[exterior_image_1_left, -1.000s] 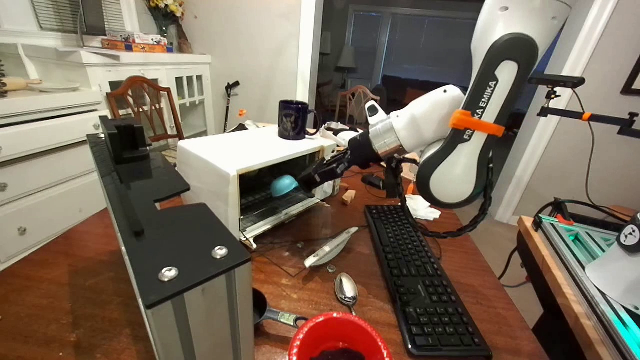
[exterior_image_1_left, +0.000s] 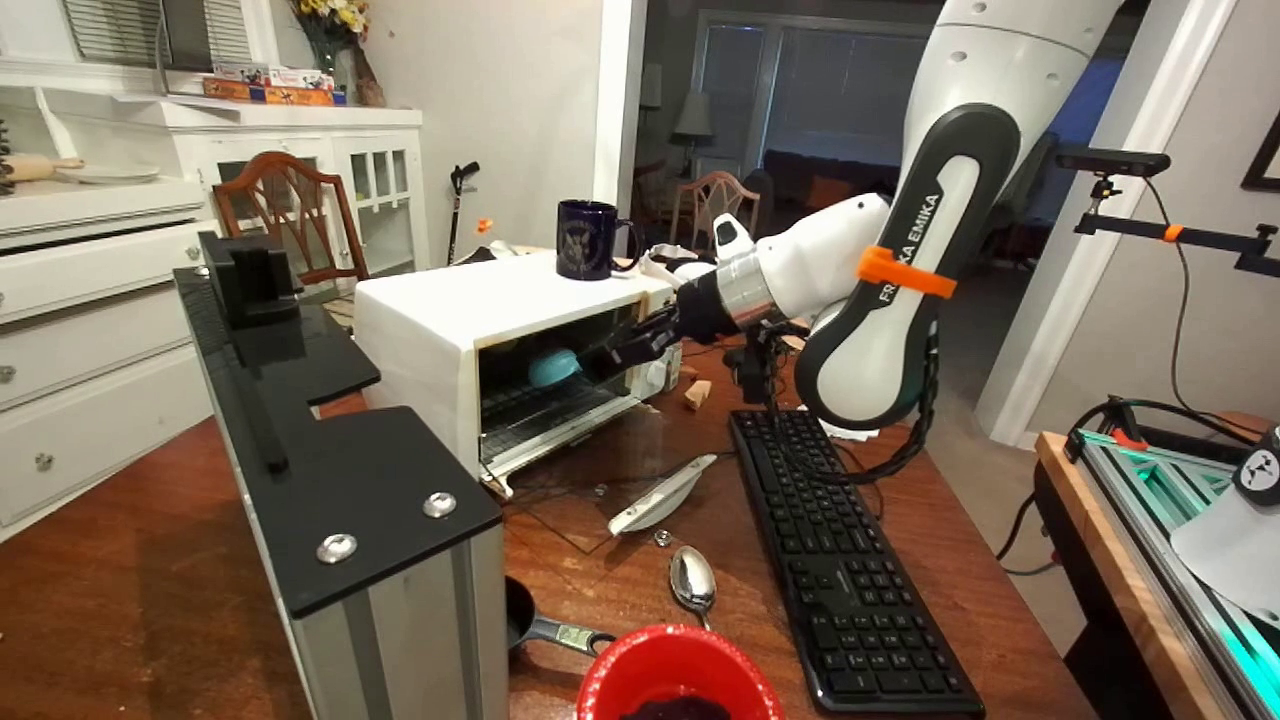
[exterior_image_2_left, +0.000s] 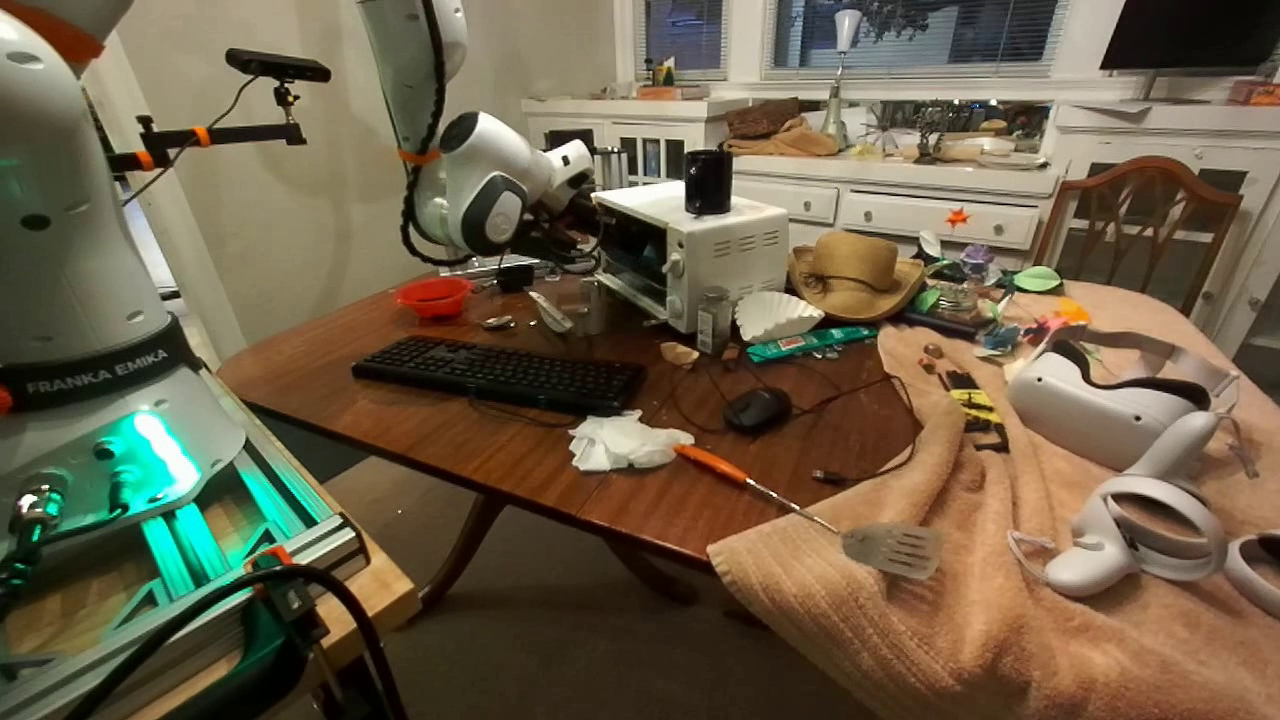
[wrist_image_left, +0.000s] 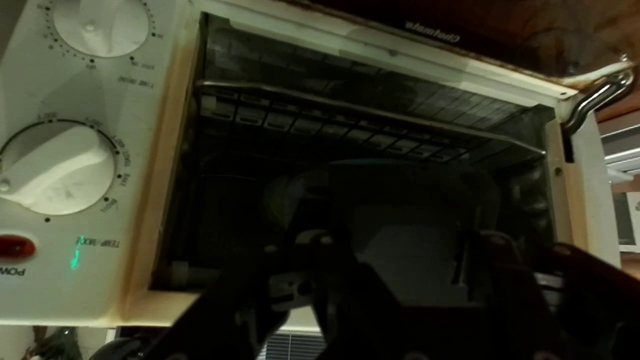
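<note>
The white toaster oven (exterior_image_1_left: 414, 314) stands open on the table, its wire rack (wrist_image_left: 372, 117) showing in the wrist view. A light-blue rounded piece (exterior_image_1_left: 554, 367), perhaps a bowl or cup, is inside the oven's opening. My gripper (exterior_image_1_left: 588, 360) reaches in from the right and is shut on this blue piece at its near side. In the wrist view the oven's interior is very dark, so the fingers and the blue piece are hard to make out there.
A dark blue mug (exterior_image_1_left: 587, 240) sits on top of the oven. In front lie a white-handled tool (exterior_image_1_left: 662, 494), a spoon (exterior_image_1_left: 692, 581), a red bowl (exterior_image_1_left: 678, 654) and a black keyboard (exterior_image_1_left: 840, 564). A glass jar (exterior_image_2_left: 713, 320) stands by the oven's control side.
The arm has moved left toward the oven, carrying the blue piece a little deeper into the opening.
</note>
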